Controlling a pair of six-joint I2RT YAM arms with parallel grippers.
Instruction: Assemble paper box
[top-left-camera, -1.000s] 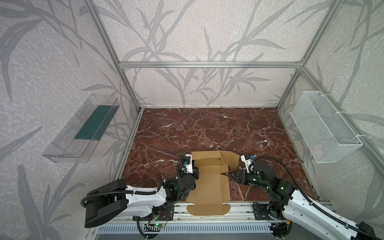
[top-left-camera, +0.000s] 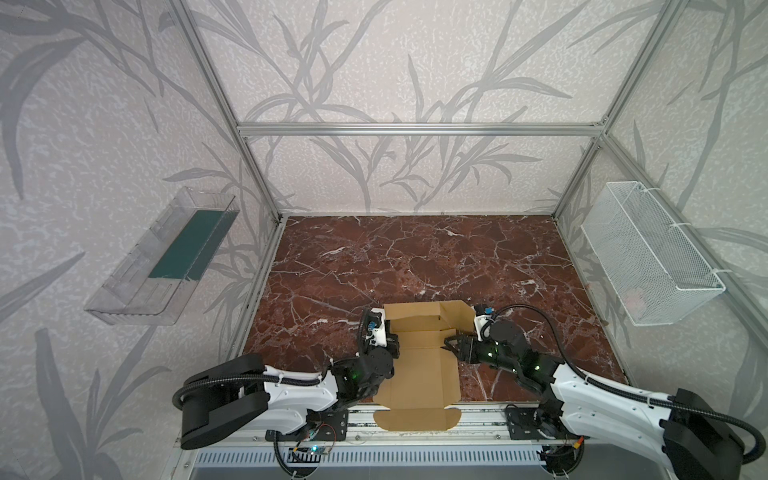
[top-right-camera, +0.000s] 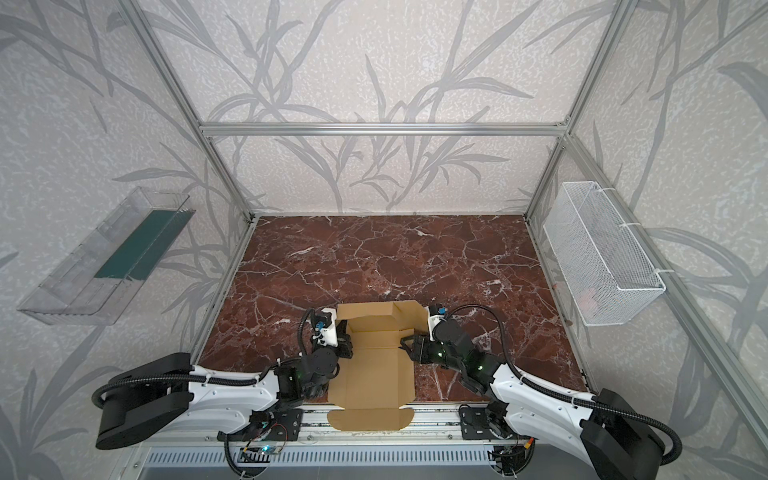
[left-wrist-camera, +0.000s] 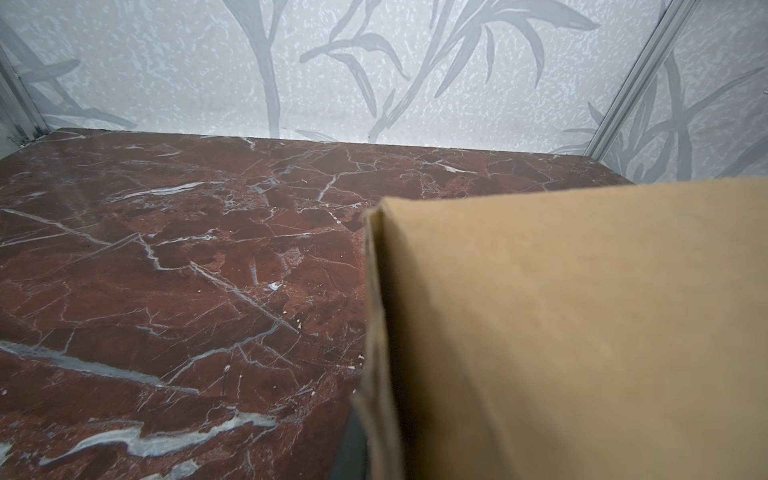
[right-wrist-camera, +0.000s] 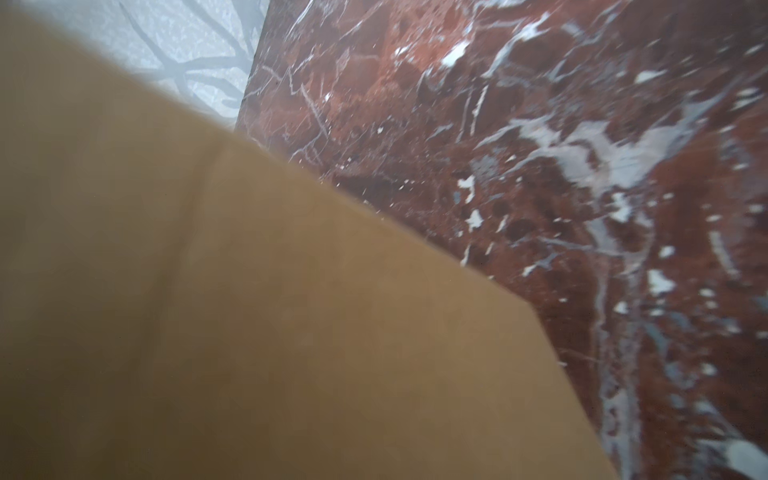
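Note:
The brown paper box (top-left-camera: 424, 376) lies partly folded near the table's front edge. Its far wall (top-left-camera: 412, 310) is raised, and a front flap (top-left-camera: 417, 420) lies flat, reaching past the table edge. At the box's left side is my left gripper (top-left-camera: 392, 342), shut. In the left wrist view the raised cardboard (left-wrist-camera: 576, 320) hides most of it, so whether a thin edge is pinched does not show. My right gripper (top-left-camera: 453, 345) is part open at the far right corner, by the right side flap. Cardboard (right-wrist-camera: 280, 320) covers its fingers in the right wrist view.
A white mesh basket (top-left-camera: 652, 248) hangs on the right wall. On the left wall is a clear bin (top-left-camera: 128, 296) with a green bottom. The marble table (top-left-camera: 416, 248) behind the box is clear.
My right gripper has moved left, inward to the box's right far corner, and the far right cardboard has shifted slightly left. My left gripper stays at the left side; its arm has shifted slightly.

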